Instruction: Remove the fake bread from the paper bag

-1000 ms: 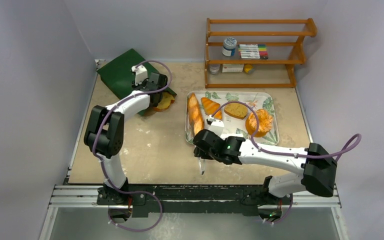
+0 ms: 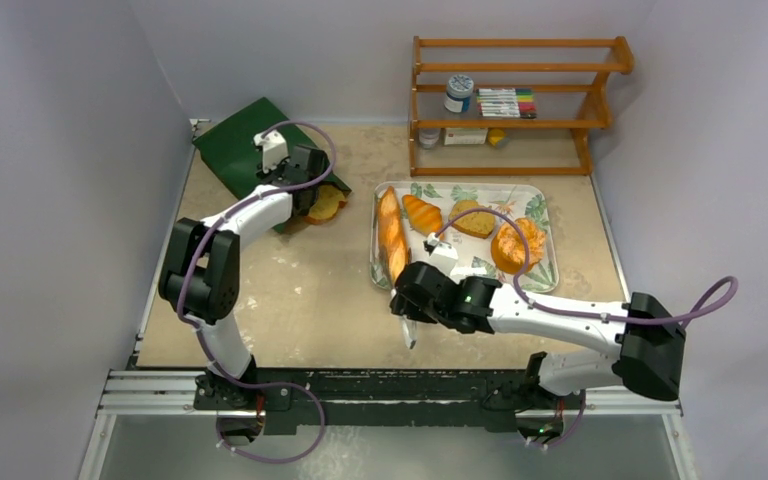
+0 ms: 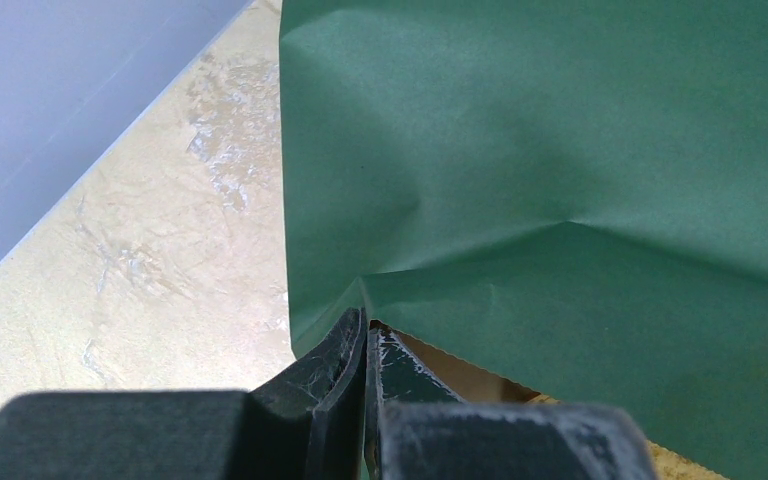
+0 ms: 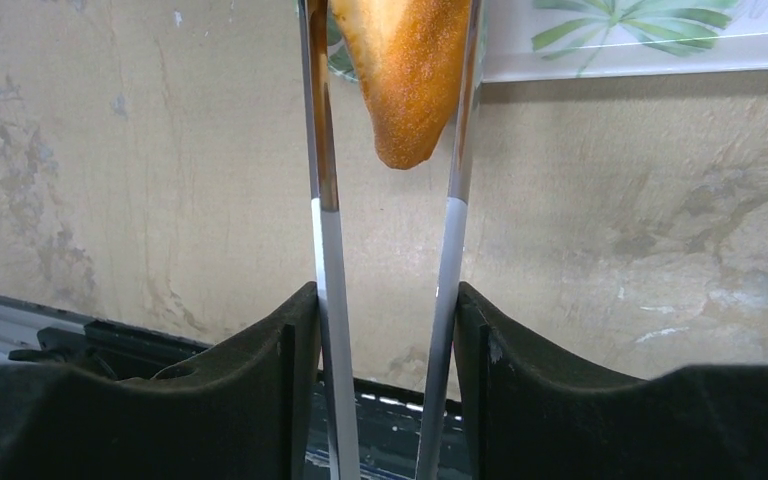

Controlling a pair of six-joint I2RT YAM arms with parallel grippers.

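Observation:
The green paper bag [image 2: 232, 150] lies at the back left, a yellow-brown bread piece [image 2: 327, 204] showing at its mouth. My left gripper is shut on the bag's edge at a corner of the mouth, with the green paper [image 3: 460, 130] creased around the fingertips. Between the fingers of my right gripper is a pair of tongs [image 4: 328, 245], one grey handle against each finger. The tong arms stand on either side of the baguette [image 2: 391, 235], whose orange end [image 4: 407, 120] juts over the tray's front edge.
A patterned white tray [image 2: 465, 190] carries the baguette, a croissant [image 2: 423, 214], a bread slice [image 2: 473, 219] and a round bun [image 2: 518, 245]. Behind it is a wooden rack [image 2: 520, 124]. Clear table lies between bag and tray.
My left arm has shifted slightly left at the bag's mouth. The right arm and tongs have moved a little to the right. The bread on the tray looks nearly unchanged.

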